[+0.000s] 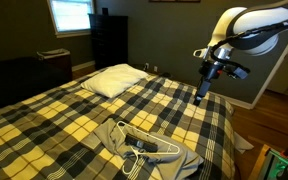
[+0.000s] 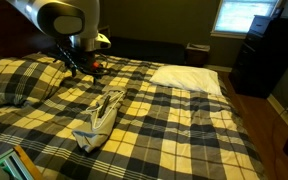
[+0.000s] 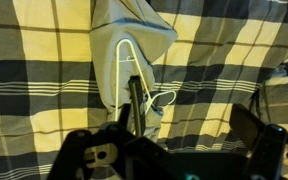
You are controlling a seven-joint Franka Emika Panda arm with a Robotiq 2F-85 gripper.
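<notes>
A grey cloth garment [image 1: 106,135] lies spread on the plaid bedding, with a white hanger [image 1: 154,155] resting on it. In the wrist view, the hanger [image 3: 118,75] crosses the grey cloth [image 3: 149,35], and its hook end curls out to the right. A dark strip [image 3: 136,95] shows inside the hanger's frame; it is a long black object lying on the garment. Above the bed, my gripper [image 1: 220,84] hangs beyond the garment and to its right. Its fingers stand wide apart with nothing between them. From the second exterior view, the garment [image 2: 99,123] lies in front of the gripper [image 2: 86,71].
A white pillow [image 1: 114,79] rests toward the far side of the bed. Broad bare stretches of plaid blanket [image 1: 44,120] surround the garment. A dark dresser [image 1: 110,40] stands against the back wall.
</notes>
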